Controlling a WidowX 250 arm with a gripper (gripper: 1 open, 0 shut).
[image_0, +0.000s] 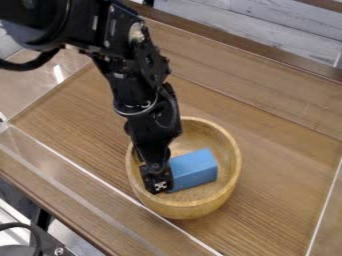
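Note:
A round wooden bowl sits on the wooden surface, holding a blue block in its right part. My black gripper hangs from the top of the view and reaches down into the left part of the bowl, beside the block's left end. Its fingers are open; whether a fingertip touches the block is hard to tell.
Bare wood lies right of the bowl and behind it. A white plank ledge runs along the back. A light strip and black cables are at the lower left.

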